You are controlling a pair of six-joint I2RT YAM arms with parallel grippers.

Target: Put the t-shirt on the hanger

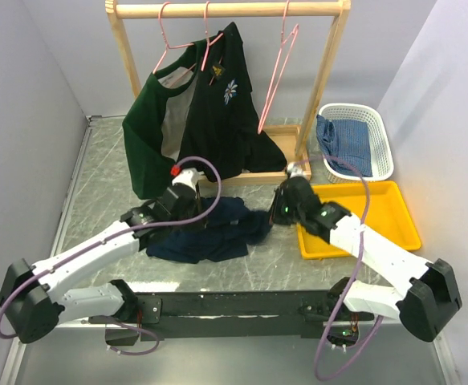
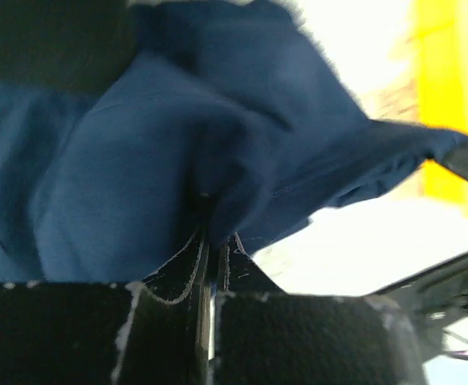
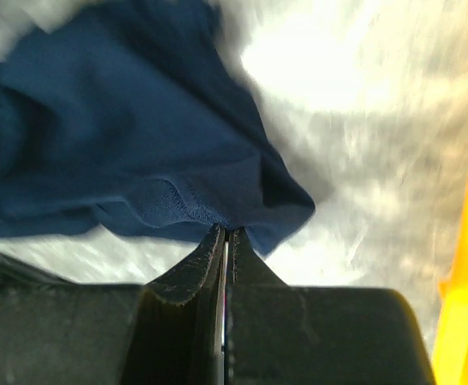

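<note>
The navy T-shirt [image 1: 209, 241] lies bunched on the grey marble surface below the hanging garments. My left gripper is shut on a fold of it, with cloth rising from between the fingertips. My right gripper is shut on the shirt's right end, pinched at the cloth near the yellow tray. Empty pink hangers [image 1: 278, 68] hang at the right of the wooden rail [image 1: 227, 10].
A dark green garment [image 1: 145, 136] and a black one [image 1: 234, 120] hang on the rack. The yellow tray [image 1: 394, 224] sits at the right, a white basket [image 1: 378, 140] with blue cloth behind it. The rack stands on a flat wooden base.
</note>
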